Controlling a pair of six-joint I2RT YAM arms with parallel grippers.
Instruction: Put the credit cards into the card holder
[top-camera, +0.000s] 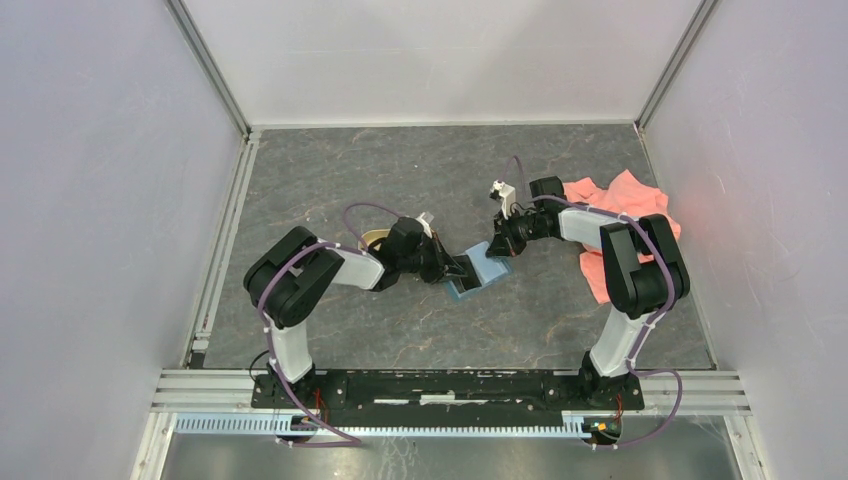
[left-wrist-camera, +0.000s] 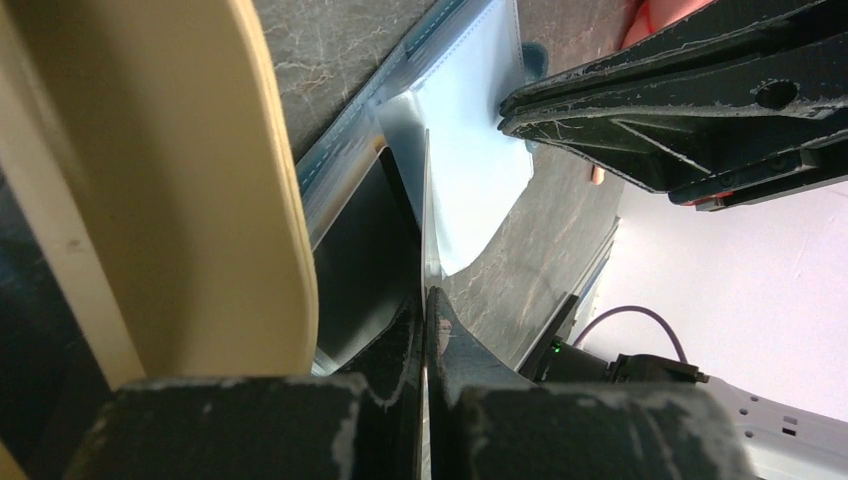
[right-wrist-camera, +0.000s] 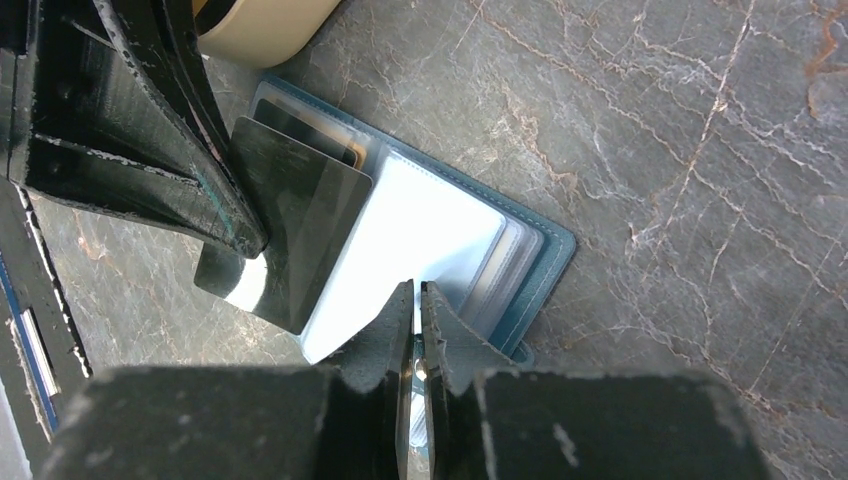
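Observation:
The card holder (right-wrist-camera: 540, 270), blue with white and clear sleeves (right-wrist-camera: 390, 240), lies on the table between my grippers. My left gripper (top-camera: 446, 262) is shut on a dark credit card (right-wrist-camera: 290, 230), seen edge-on from the left wrist and held over the holder's left part, beside another card (right-wrist-camera: 300, 130) in a sleeve. My right gripper (top-camera: 497, 250) is shut on the holder's white sleeve area at its right side; exactly what lies between its tips is hard to see.
A beige container (left-wrist-camera: 200, 200) stands just left of the holder, partly under my left arm. A crumpled pink cloth (top-camera: 625, 190) lies at the right. The back and front left of the grey table (top-camera: 350, 170) are clear.

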